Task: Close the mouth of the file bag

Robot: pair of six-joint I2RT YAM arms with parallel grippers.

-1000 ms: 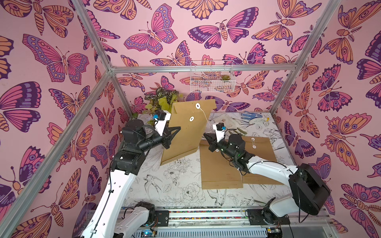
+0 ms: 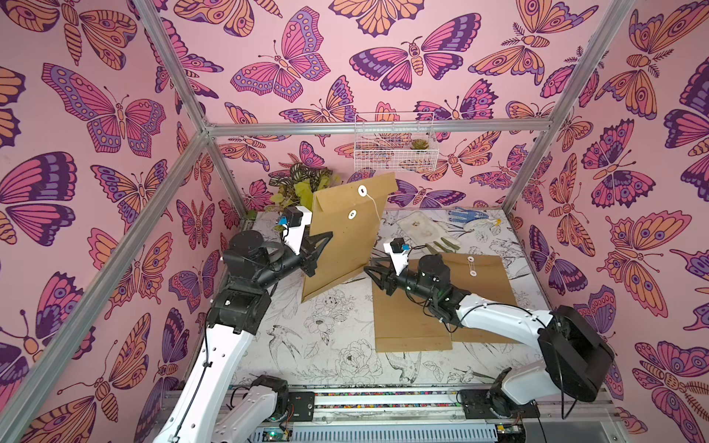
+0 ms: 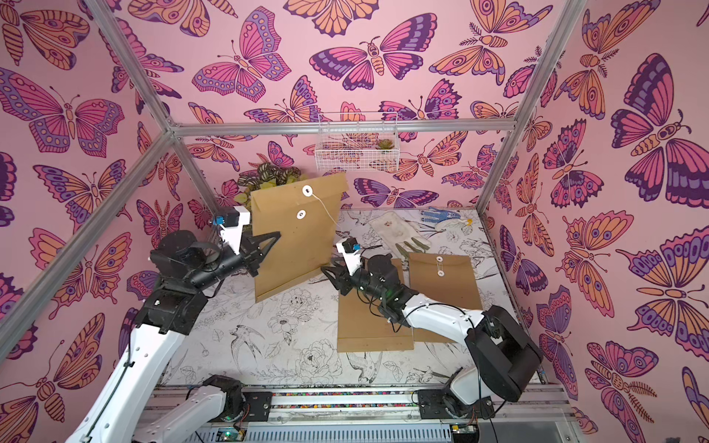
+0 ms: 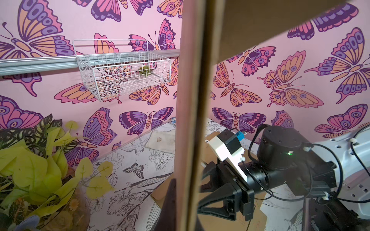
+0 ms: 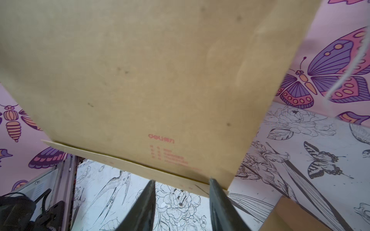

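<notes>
A brown kraft file bag [image 2: 343, 243] hangs tilted from my left gripper [image 2: 317, 247], which is shut on its left edge. At its top the flap carries a white button [image 2: 362, 190] with a string hanging toward the lower right; a second button [image 2: 352, 215] sits just below. My right gripper [image 2: 373, 271] is beside the bag's lower right, its fingers apart and nothing visible between them. In the right wrist view the bag's face fills the area above those fingers, and the string is a blurred white line at the right.
More flat file bags [image 2: 480, 295] lie on the right of the table. A leafy plant [image 4: 46, 165] stands at the back left. A white wire basket [image 2: 395, 158] hangs on the back wall. Gloves [image 2: 465, 215] and a pale pouch lie at the back right.
The bag's top has risen since about a second ago, with the left gripper shifting slightly. The string has swung. My right gripper moved left and down.
</notes>
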